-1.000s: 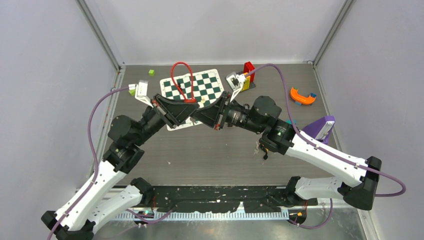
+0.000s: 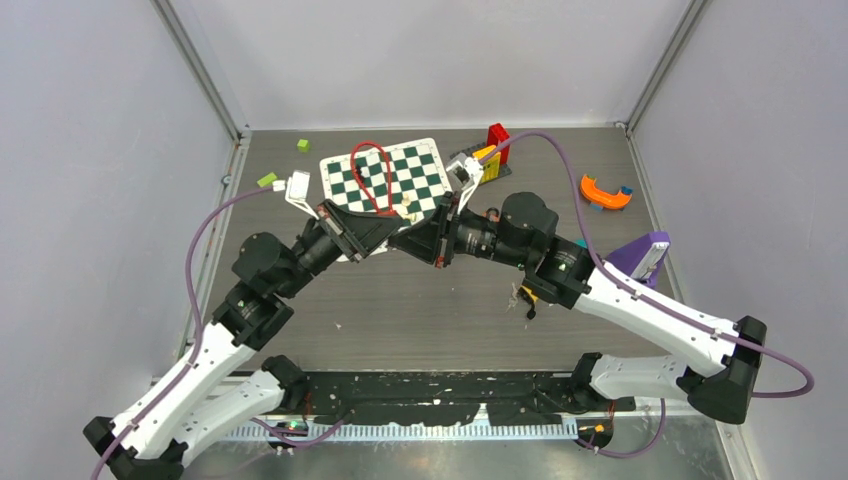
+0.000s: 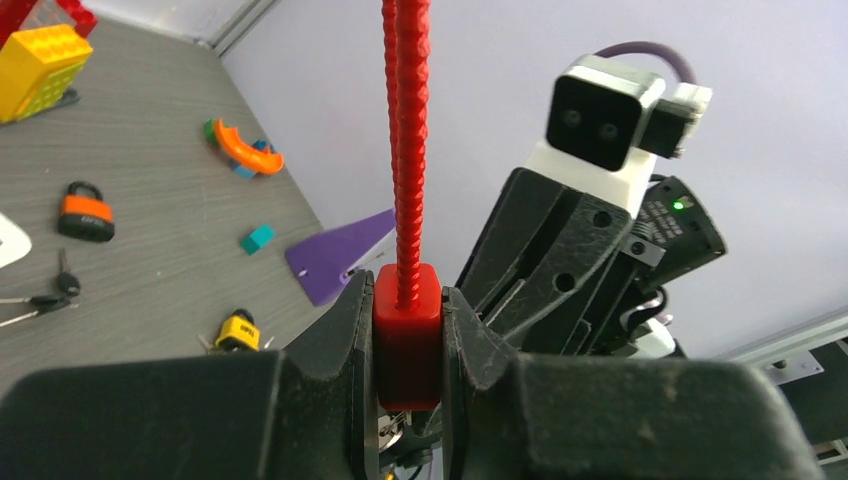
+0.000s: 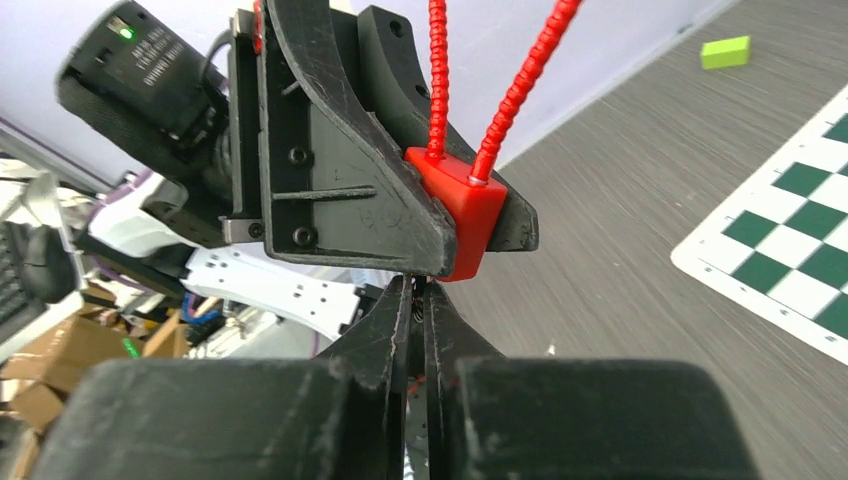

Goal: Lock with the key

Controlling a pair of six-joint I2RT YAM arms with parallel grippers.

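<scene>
A red padlock [image 3: 408, 335] with a long red cable shackle [image 3: 410, 130] is clasped between the fingers of my left gripper. Its body meets the pads on both sides. In the right wrist view the same red lock [image 4: 472, 215] leans in the left gripper's dark fingers, its shackle pointing up. Just beneath its lower end is my right gripper, fingers closed together. A small dark, metallic piece, apparently the key, shows at their tips; most of it is hidden, so whether it sits in the keyhole cannot be told. From above, both grippers meet near the chessboard's front edge.
The chessboard [image 2: 412, 165] lies behind the grippers. An orange-black padlock [image 3: 87, 212], loose keys [image 3: 50, 300], a yellow padlock [image 3: 238, 330], an orange arch [image 2: 605, 193] and a purple block [image 2: 640, 257] stand on the table. The front-left table is clear.
The left gripper and lock have shifted slightly right and toward the front, the shackle loop swinging with them. My right arm has moved only a little.
</scene>
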